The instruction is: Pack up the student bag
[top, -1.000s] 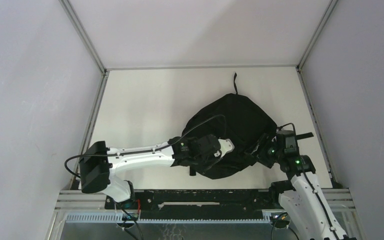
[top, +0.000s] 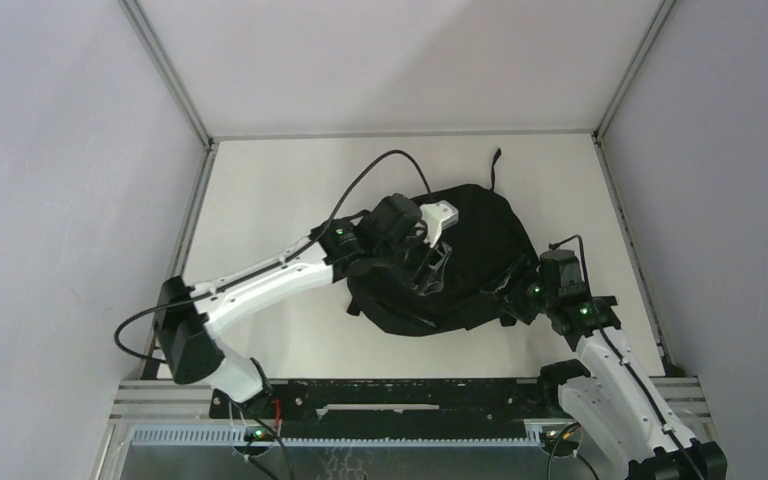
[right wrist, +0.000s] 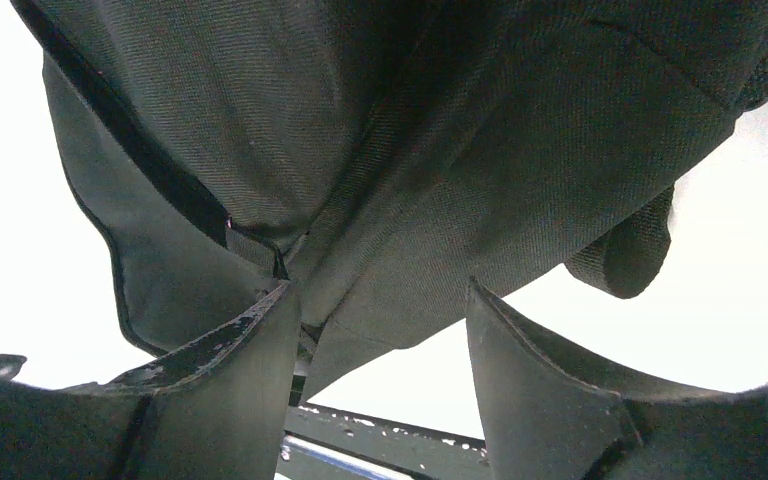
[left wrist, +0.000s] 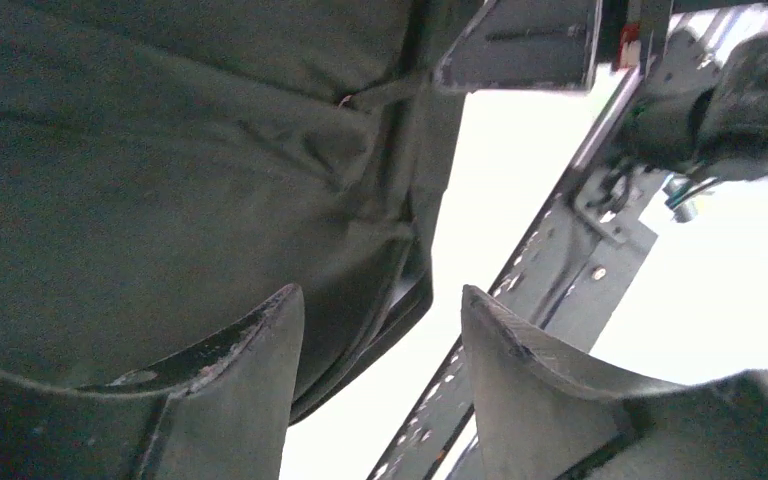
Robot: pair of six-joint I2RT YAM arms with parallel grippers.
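Observation:
A black fabric bag (top: 475, 225) lies flat and rumpled on the white table (top: 270, 180). My left gripper (top: 428, 272) hangs over the bag's middle-left; in the left wrist view its fingers stand apart above the cloth, with nothing between them. My right gripper (top: 500, 295) is over the bag's right side; in the right wrist view its fingers are apart, with folds and a short strap (right wrist: 250, 250) beyond them and nothing visibly held. Another loop of webbing (right wrist: 635, 255) sticks out at the bag's edge.
The table is clear left of and behind the bag. A dark rail (top: 400, 395) runs along the front edge, and walls enclose the sides and back.
My left gripper has moved up toward the back of the table. The bag has shifted slightly, its back strap further right. The right arm has moved slightly.

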